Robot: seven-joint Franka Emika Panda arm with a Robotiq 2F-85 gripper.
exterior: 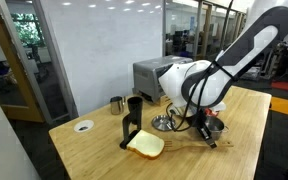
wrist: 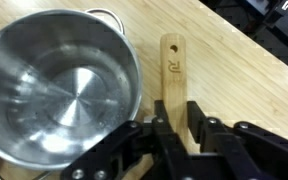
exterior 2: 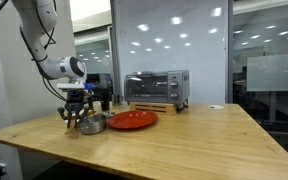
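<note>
A wooden utensil, its handle (wrist: 174, 75) pale with a hole near the end, runs down between the fingers of my gripper in the wrist view. The gripper is shut on this handle, low over the table. Left of it in that view, and apart from the handle, stands a steel pot (wrist: 59, 95), empty inside. From exterior view 1, the utensil (exterior: 184, 145) stretches across the tabletop under my gripper (exterior: 206, 138). In exterior view 2 the gripper (exterior 2: 70, 119) is beside the pot (exterior 2: 92, 124); the grip itself is too small to make out there.
Bread (exterior: 146, 144) lies near a black upright object (exterior: 133, 112). A red tray (exterior 2: 132, 119) is by the pot, with a toaster oven (exterior 2: 156, 87) behind. The table's right side (exterior 2: 219, 140) is clear in exterior view 2.
</note>
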